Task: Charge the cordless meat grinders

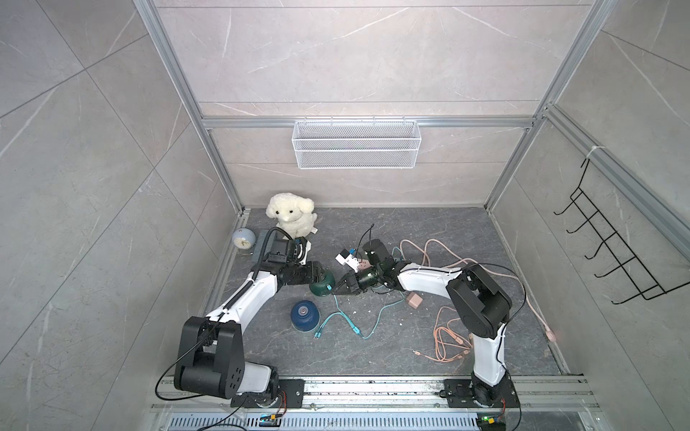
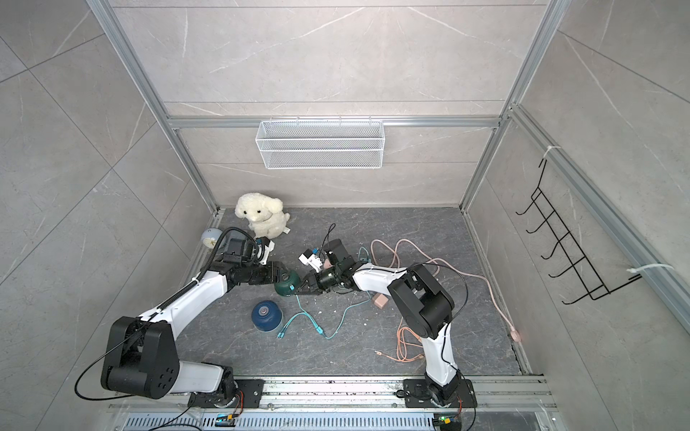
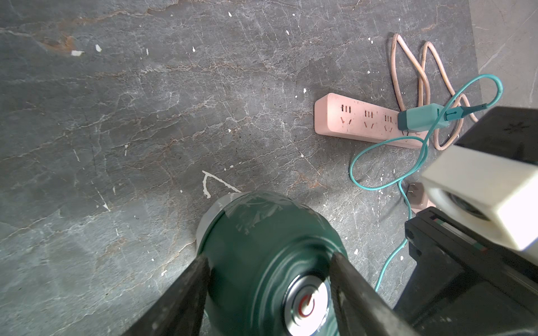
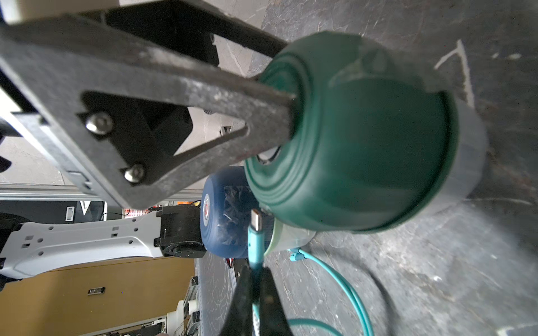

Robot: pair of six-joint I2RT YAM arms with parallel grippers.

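Observation:
The green meat grinder (image 3: 257,229) stands mid-table, with my left gripper over it, fingertips at either side of its lid; whether they grip cannot be told. My right gripper is shut on a teal cable, its metal plug (image 4: 256,221) pointing toward the green grinder, just short of it in the image. The blue grinder (image 1: 304,314) stands nearer the front. A teal charger (image 3: 420,117) sits in the pink power strip (image 3: 353,116) behind my right arm.
A white plush dog (image 1: 291,215) and a pale round object (image 1: 243,239) are at the back left. A pink adapter (image 1: 414,300) and coiled orange cables (image 1: 445,344) lie to the right. A wire basket (image 1: 355,143) hangs on the back wall.

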